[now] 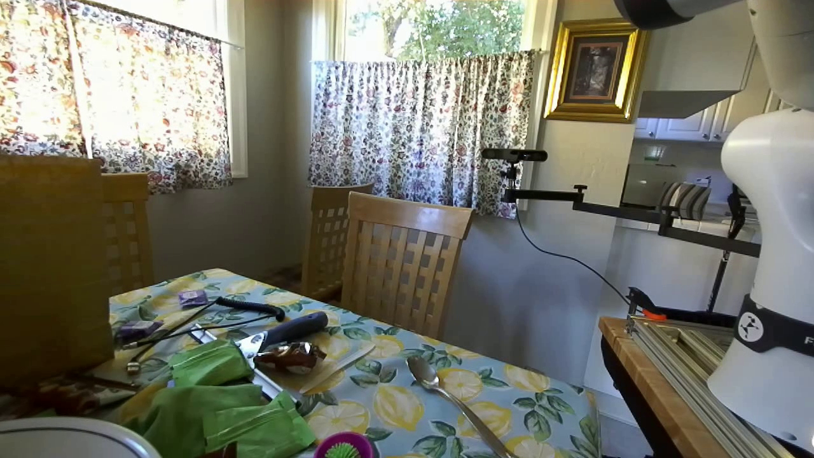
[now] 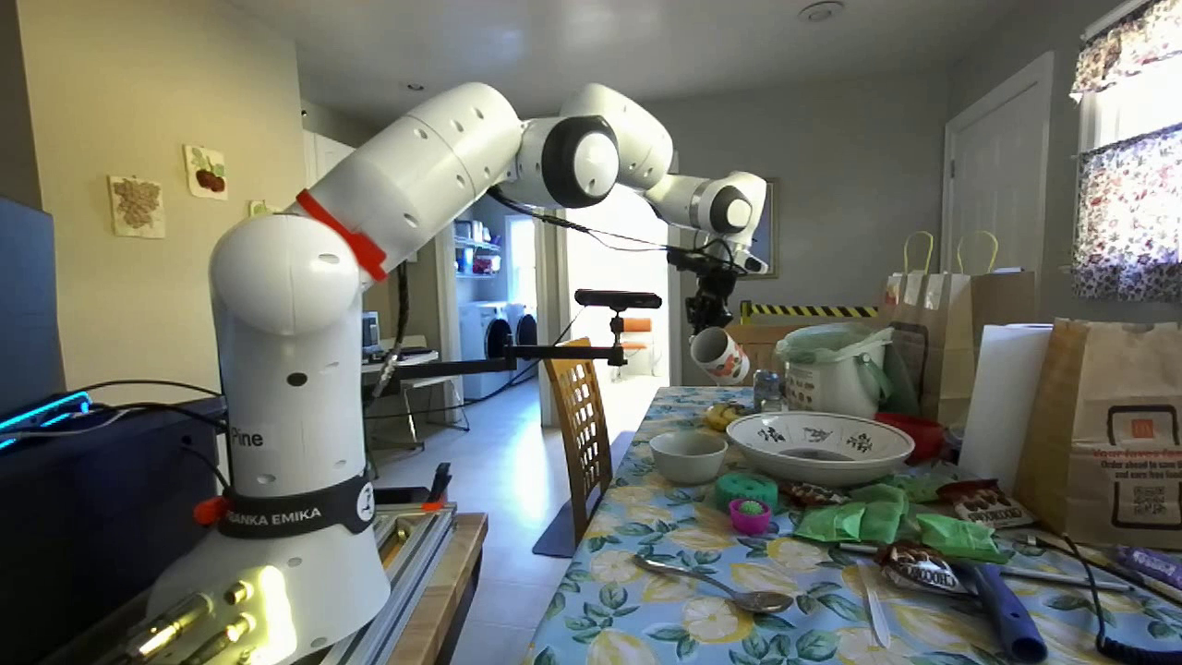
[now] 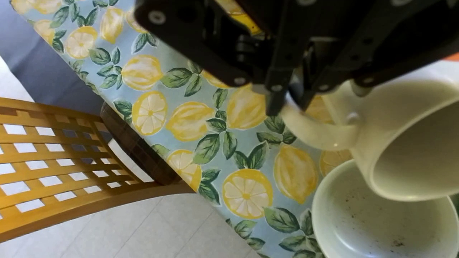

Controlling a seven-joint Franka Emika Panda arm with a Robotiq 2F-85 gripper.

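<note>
A white mug (image 2: 720, 356) with a coloured print hangs tilted in the air over the far part of the table. My gripper is shut on its handle (image 3: 320, 131), as the wrist view shows. The mug's open mouth (image 3: 424, 150) faces sideways and slightly up, and its inside looks empty where visible. Below it stands a white bowl (image 3: 365, 219) with small dark specks inside; in exterior view 2 this bowl (image 2: 688, 455) is upright near the table's left edge. Exterior view 1 shows neither the gripper nor the mug.
A wide patterned bowl (image 2: 820, 443) stands beside the small bowl, with a white tub (image 2: 833, 375) behind. Green packets (image 2: 875, 512), a spoon (image 2: 720, 586) and a purple cup (image 2: 750, 515) lie nearer. A chair (image 3: 64, 163) stands at the table's edge. Clear tablecloth (image 3: 193, 124) lies left of the bowl.
</note>
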